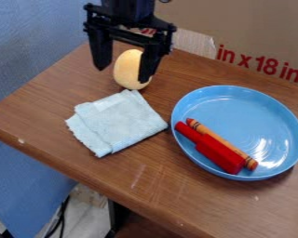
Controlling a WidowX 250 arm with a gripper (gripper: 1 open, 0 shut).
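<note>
My dark gripper (124, 58) is at the top centre of the camera view, open, its two fingers apart over a pale yellow rounded object (131, 72) that sits on the wooden table behind a folded light-blue cloth (115, 122). Whether the fingers touch the yellow object I cannot tell. On the right, a blue plate (259, 121) holds a red cylindrical object (204, 147) and an orange crayon-like stick (222, 139).
The wooden table (139, 191) is bare at the front and left. Its left edge borders blue fabric, with cables below. A cardboard surface with red printed text stands behind at the upper right.
</note>
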